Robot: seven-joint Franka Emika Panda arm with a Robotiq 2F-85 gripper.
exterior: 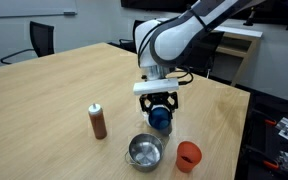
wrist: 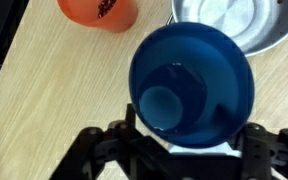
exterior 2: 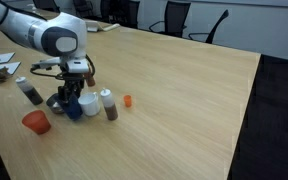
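Observation:
A dark blue cup (exterior: 161, 118) is held in my gripper above the table, near the metal pot and the orange-red cup. My gripper (exterior: 160, 101) has its fingers around it, holding it. In the wrist view the blue cup (wrist: 192, 85) fills the middle, its mouth toward the camera, with a finger at either side. The fingers touch its wall. In exterior view 2 the gripper partly hides the blue cup (exterior 2: 73, 108).
Close around are a metal pot (exterior: 144, 151), an orange-red cup (exterior: 188, 156) with dark bits inside, a white cup (exterior 2: 90, 104) and bottles, one of them white-topped (exterior 2: 108, 104). A small orange object (exterior 2: 128, 100) lies farther off. Much of the table is clear.

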